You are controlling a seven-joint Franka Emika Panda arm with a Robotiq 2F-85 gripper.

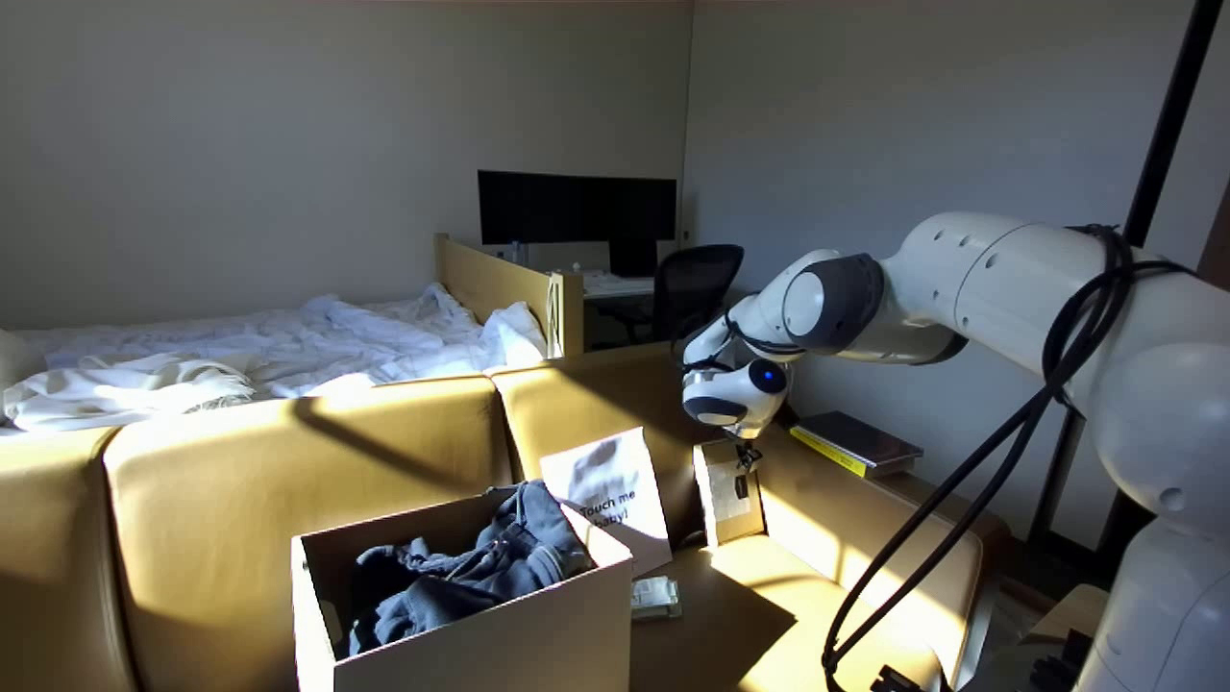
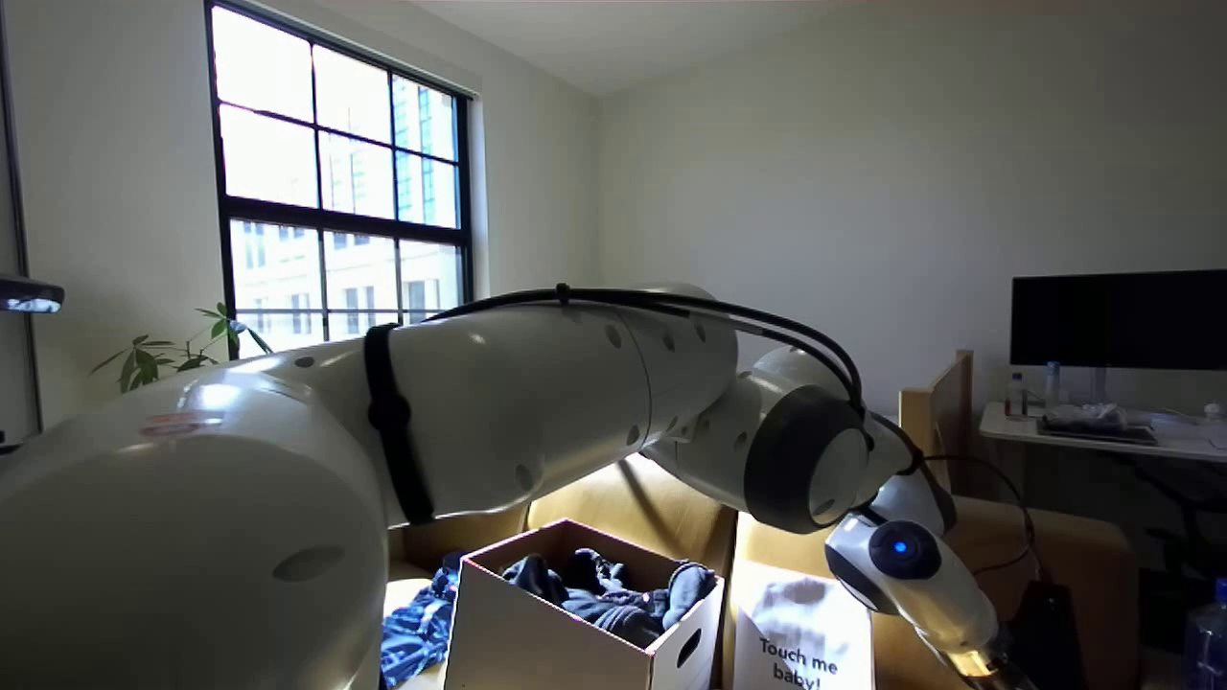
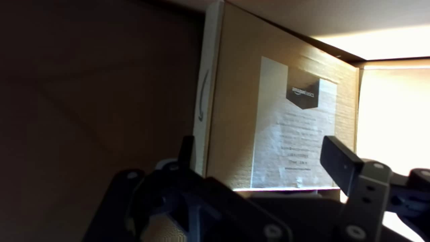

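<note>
A brown cardboard box [image 1: 727,521] with a pale printed label [image 3: 295,133] stands upright in the corner of the tan sofa. My gripper [image 1: 744,471] is in front of its upper part. In the wrist view the open gripper has its fingers set wide apart, one beside the box's left edge and the other over its right side. Nothing is held between them. Whether either finger touches the cardboard cannot be told. In the second exterior view the gripper is mostly cut off at the bottom edge.
An open white box [image 1: 484,636] of dark clothes stands on the sofa, with a white "Touch me baby!" sign [image 1: 611,490] behind it. A small packet [image 1: 656,598] lies beside the box. A dark book-like stack [image 1: 859,440] rests on the sofa arm.
</note>
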